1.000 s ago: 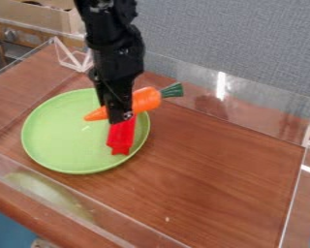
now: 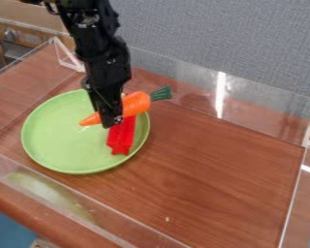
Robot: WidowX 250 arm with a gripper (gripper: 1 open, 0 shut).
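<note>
My black gripper [image 2: 111, 109] reaches down from the top left over a green plate [image 2: 61, 140], its fingers at an orange toy carrot [image 2: 135, 105] with a green top, which lies tilted across the plate's right part. A red block [image 2: 120, 140] lies on the plate beneath the carrot. Whether the fingers are closed on the carrot or only around it is hard to make out.
The wooden table [image 2: 223, 184] is clear to the right. Clear barriers run along the back and front edges, and a white bracket stands at the back left.
The gripper and the carrot have shifted slightly to the left, with the arm a little differently angled. The plate and red block stay where they were.
</note>
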